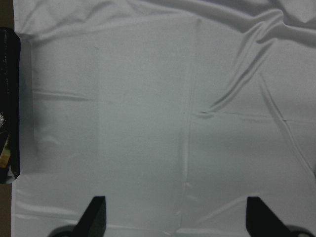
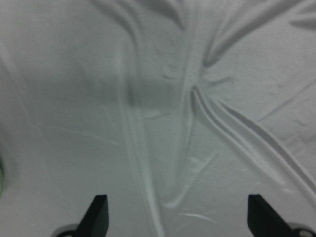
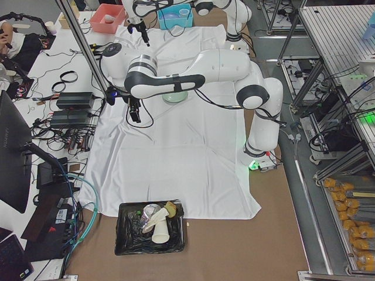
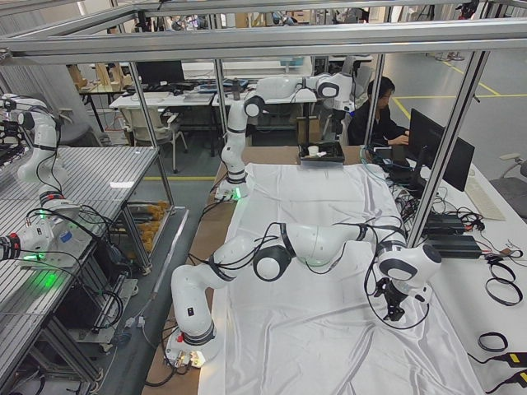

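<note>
My left gripper (image 3: 133, 114) hangs over the tray end of the white cloth (image 3: 170, 170), open and empty in its wrist view (image 1: 176, 217). My right gripper (image 4: 391, 300) is over the cloth's other end, also open with nothing between its fingers. A black-lined tray (image 3: 126, 234) holds a white cup (image 3: 160, 233) and crumpled wrappers beyond the cloth. A green round item (image 3: 174, 98) is partly hidden behind the left arm and just shows at the left edge of the right wrist view.
A red bin (image 3: 105, 17) and a blue bin (image 3: 174, 20) stand at one end. Monitors, cables and devices line one side; a metal table (image 3: 334, 35) stands across a gap on the other. Most of the cloth is clear.
</note>
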